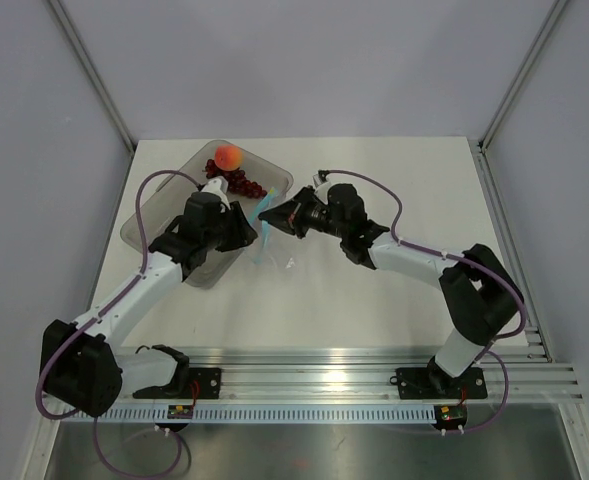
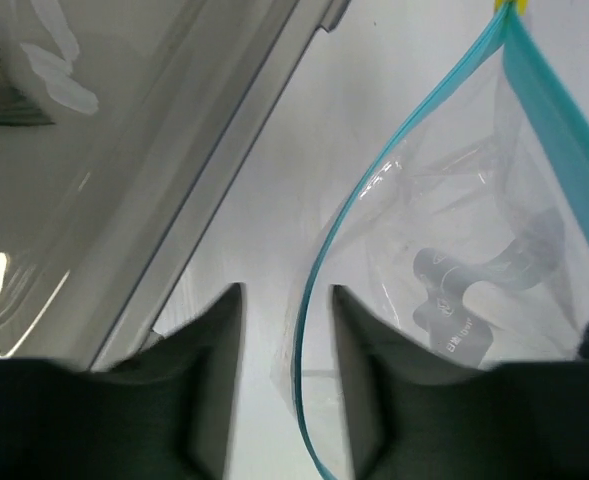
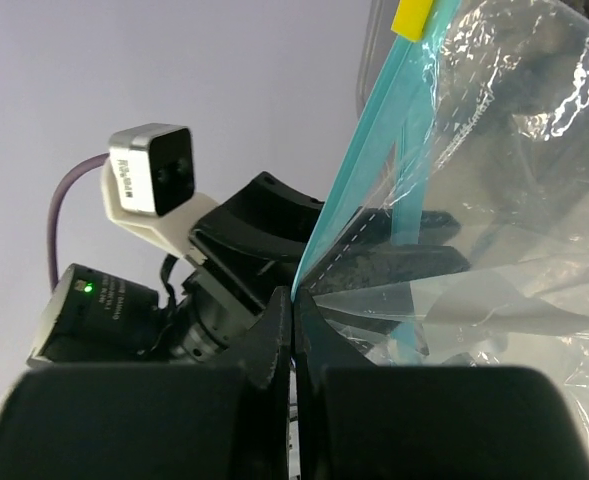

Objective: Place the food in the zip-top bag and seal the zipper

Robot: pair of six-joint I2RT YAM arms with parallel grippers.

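The clear zip bag [image 2: 444, 270], with teal zipper edges and a yellow slider [image 3: 411, 15], stands partly open between the grippers. My right gripper is shut on the bag's edge. My left gripper is part open at the bag's near edge; in its wrist view the teal strip runs between the blurred fingers, and whether it touches is unclear. In the top view, red grapes [image 1: 236, 182] and a round red-orange fruit [image 1: 228, 157] lie in the grey bin behind my left arm.
The grey bin [image 1: 139, 225] fills the left of the work area, its wall close beside the left gripper. The white table [image 1: 404, 180] is clear at the back right and front.
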